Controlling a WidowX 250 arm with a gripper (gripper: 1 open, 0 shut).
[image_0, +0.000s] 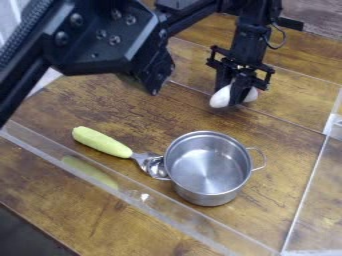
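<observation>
The black gripper (234, 82) at the upper right is shut on a white oblong object (221, 99), held above the wooden table and partly hidden by the fingers. A steel pot (206, 173) stands at the lower middle. A pale yellow-green corn-like handle (102, 142) lies to its left, with the metal head of the same utensil (146, 160) between it and the pot.
Clear low walls (110, 193) run along the lower left and the right side of the table. The arm covers much of the top left. The middle of the table above the pot is clear.
</observation>
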